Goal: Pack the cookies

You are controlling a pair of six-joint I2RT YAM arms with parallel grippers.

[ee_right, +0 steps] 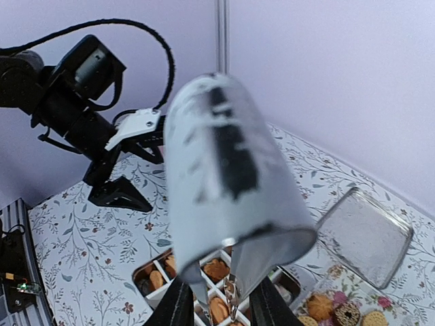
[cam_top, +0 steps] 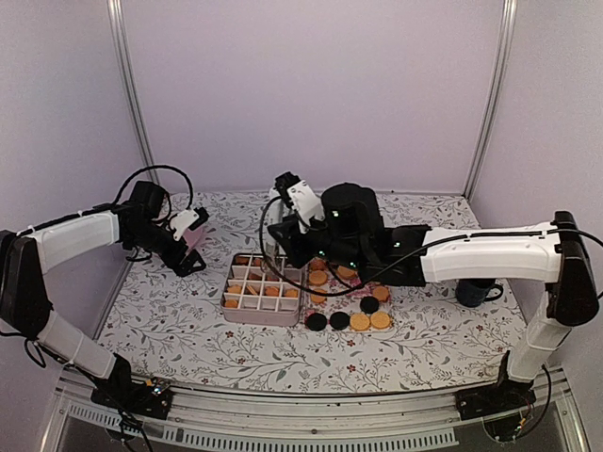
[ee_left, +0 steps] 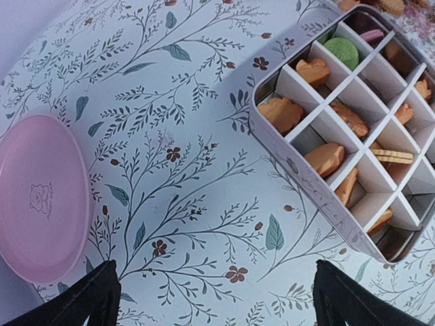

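Note:
A pink compartmented box (cam_top: 259, 315) stands at the table's middle; cookies in several cells show in the left wrist view, among them a green cookie (ee_left: 342, 51) and a sandwich cookie (ee_left: 392, 155). My left gripper (cam_top: 188, 259) hangs open at the left, nothing between its fingers. My right gripper (cam_top: 278, 243) is over the box's back right part, holding silver metal tongs; in the right wrist view its dark fingers show at the bottom edge, partly open around them. Loose dark cookies (cam_top: 339, 320) and yellow cookies (cam_top: 381, 319) lie right of the box.
A pink plate (ee_left: 44, 204) lies at the left. A metal tray (ee_right: 367, 231) lies at the back. A dark mug (cam_top: 476, 293) stands at the right. The front strip of the table is clear.

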